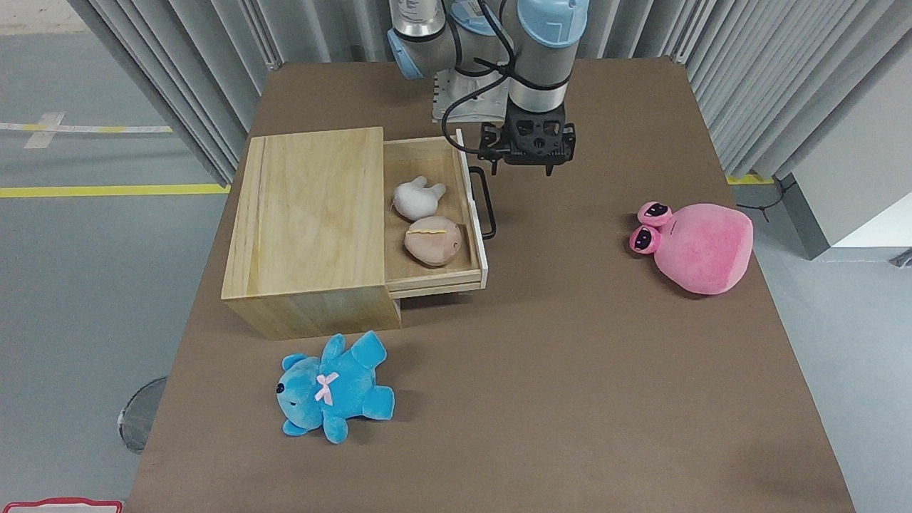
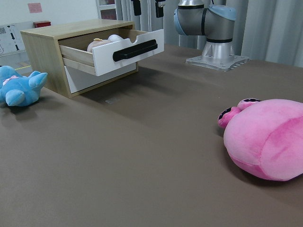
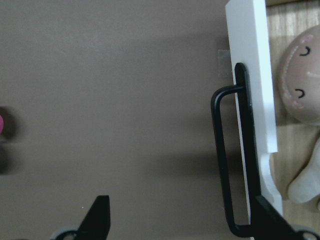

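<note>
My gripper (image 1: 521,167) hangs open above the table, just beyond the white drawer front, with nothing visible between its fingers; in the wrist view the black handle (image 3: 223,160) lies below it at right. The wooden cabinet's drawer (image 2: 105,56) is pulled out, holding a white plush (image 1: 415,199) and a beige plush (image 1: 432,241). In the wrist view the drawer front (image 3: 254,45) runs along the right side.
A blue bear (image 1: 338,389) lies before the cabinet. A pink plush (image 1: 702,248) sits at the table's right. The middle and front of the brown table (image 1: 598,402) are clear.
</note>
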